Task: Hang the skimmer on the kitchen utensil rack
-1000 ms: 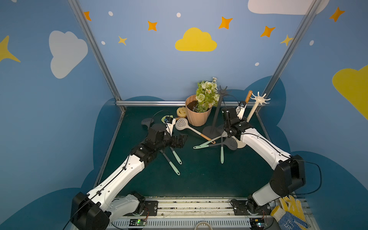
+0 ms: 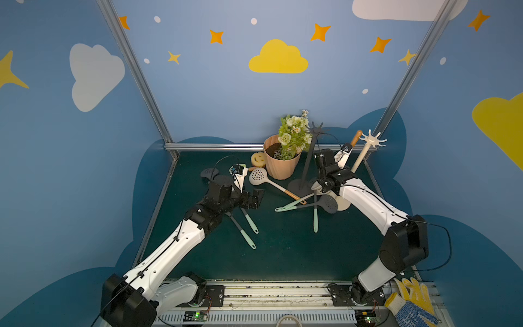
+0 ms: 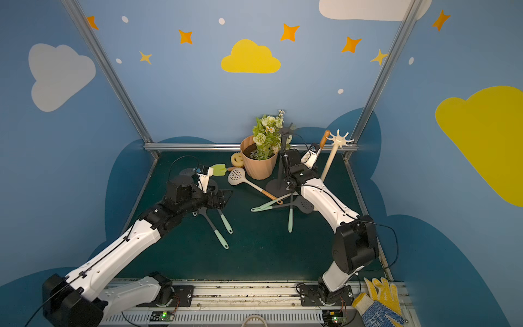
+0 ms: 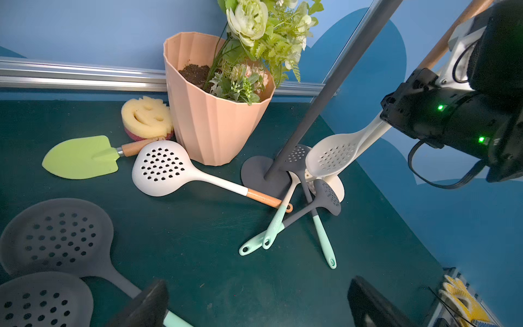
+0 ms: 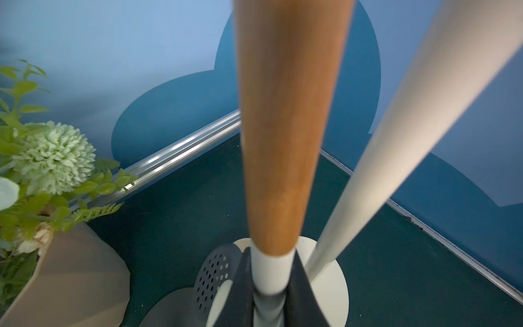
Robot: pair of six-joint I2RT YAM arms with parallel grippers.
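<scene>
A white skimmer (image 4: 333,154) hangs head-down in the left wrist view, its wooden handle rising steeply. My right gripper is shut on its white neck, just below the wood. Close behind and right of the handle leans the cream pole (image 5: 397,125) of the white rack, topped by a prong crown (image 2: 372,140); the handle's tip (image 2: 358,135) lies left of these prongs. A grey rack (image 4: 332,87) stands left of the skimmer. My left gripper is open and empty over the table's left part.
Beside the flower pot (image 4: 215,120), a second white skimmer (image 4: 161,167) lies on the table. Several grey utensils (image 4: 325,197) cross near the rack bases, and others (image 4: 57,234) lie at left. A green trowel (image 4: 81,158) is at the back. The front table is clear.
The handle's tip and the white rack's prong crown have shifted slightly right. My right arm's elbow has moved slightly left. The left arm is nearly still.
</scene>
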